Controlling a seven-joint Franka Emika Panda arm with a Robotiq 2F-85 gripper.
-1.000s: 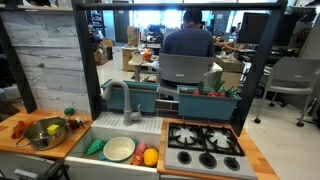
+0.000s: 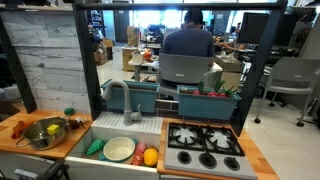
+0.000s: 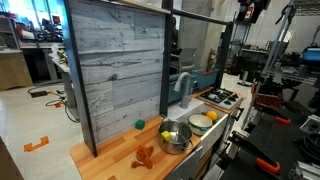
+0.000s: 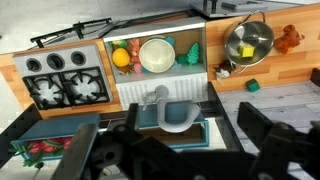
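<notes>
In the wrist view my gripper is seen from above the counter, its dark fingers spread wide apart with nothing between them. Below the gap stands the grey faucet. A metal pot with a yellow item inside sits on the wooden counter. Near it lie a small green item and an orange-red item. The sink holds a pale bowl, an orange item and several green and pinkish pieces.
A stove with burners and knobs lies right of the sink. Behind the counter hang teal bins, the right one with red and green items. A grey plank wall and dark posts border the back. The black arm reaches in from the right.
</notes>
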